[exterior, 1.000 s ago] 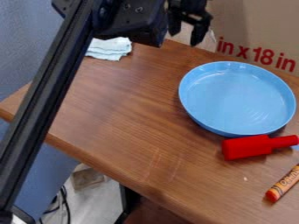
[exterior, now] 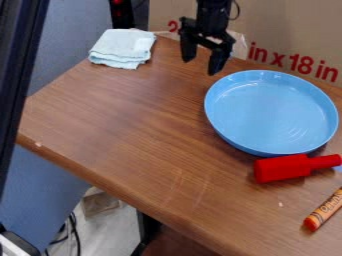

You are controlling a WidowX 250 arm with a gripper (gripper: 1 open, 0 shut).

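Note:
A black gripper [exterior: 205, 52] hangs at the top centre, its two fingers apart and pointing down over the back of the wooden table, with nothing visible between them. A folded pale blue cloth [exterior: 120, 48] lies at the back left. A large blue plate [exterior: 270, 111] is on the right, below and right of the gripper. A red bottle-like object [exterior: 283, 168] lies in front of the plate, and an orange crayon-like stick [exterior: 325, 208] lies at the right front.
A cardboard panel [exterior: 301, 35] with red print stands behind the table. The table's left and middle [exterior: 127, 130] are otherwise clear. A black frame edge runs down the far left.
My arm has moved back and out of the way toward the top, uncovering more of the cloth; since one second ago the gripper has shifted slightly left and down.

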